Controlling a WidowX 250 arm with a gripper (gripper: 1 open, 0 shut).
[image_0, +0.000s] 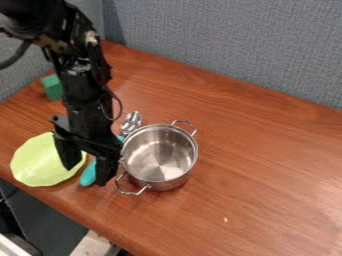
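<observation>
My black gripper (86, 148) is low over the left front of the wooden table, between a pale yellow-green plate (40, 165) and a steel pot (160, 155) with two handles. A turquoise-handled utensil (88, 172) lies partly under the gripper, and a slotted metal spoon head (131, 122) shows behind it, left of the pot. Whether the fingers are open or shut on something is unclear, as the dark body hides the space between them.
A green block (52, 87) stands at the back left. The wooden tabletop (254, 170) is clear to the right and behind the pot. Grey padded walls border the back.
</observation>
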